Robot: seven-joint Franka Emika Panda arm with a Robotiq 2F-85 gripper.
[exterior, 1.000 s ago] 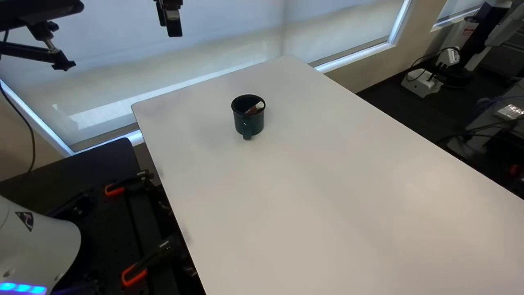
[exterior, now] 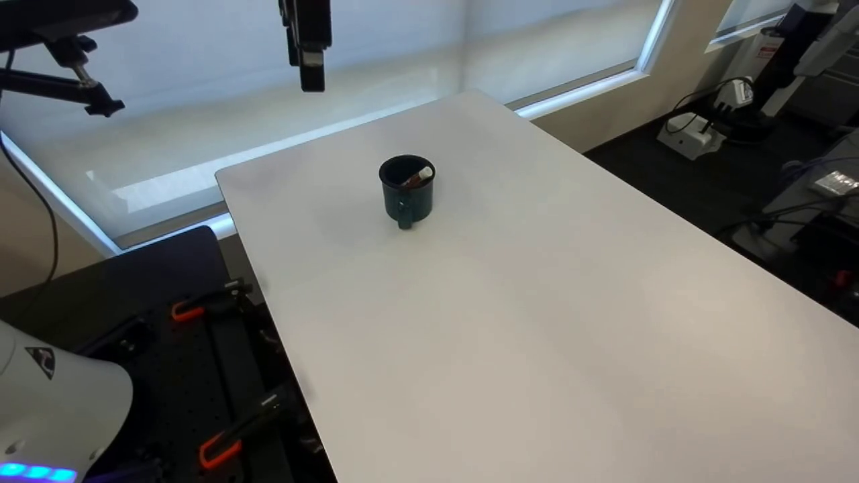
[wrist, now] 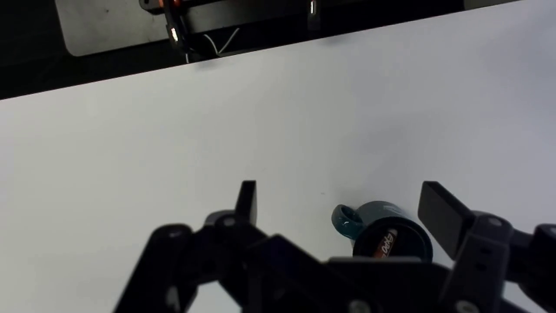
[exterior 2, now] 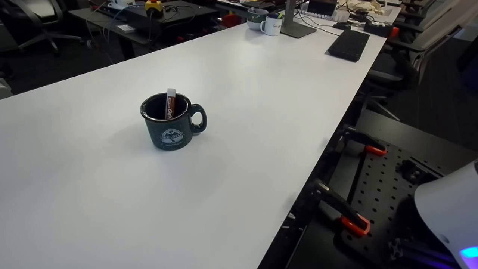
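Note:
A dark green mug [exterior 2: 171, 134] with a black rim stands upright on the white table, its handle [exterior 2: 199, 118] towards the robot base's side in the second exterior view. Inside it leans an Expo marker [exterior 2: 170, 104], brown-red with a white end poking above the rim. The wrist view has the mug [wrist: 383, 211] low and right of centre, partly covered by the gripper's body, with the marker [wrist: 386, 243] in it. My gripper is open, its fingers [wrist: 445, 216] wide apart and empty. From the first exterior view, one finger [exterior: 312, 76] hangs well above the table.
The white table [exterior: 499, 322] is bare around the mug. Two other mugs, one a white mug [exterior 2: 272, 26], stand at its far end near a keyboard [exterior 2: 349, 45]. Clamps [exterior 2: 343, 204] line the robot base's side.
In the first exterior view, my gripper has come down and to the right, a little nearer the mug. The mug and marker have not moved.

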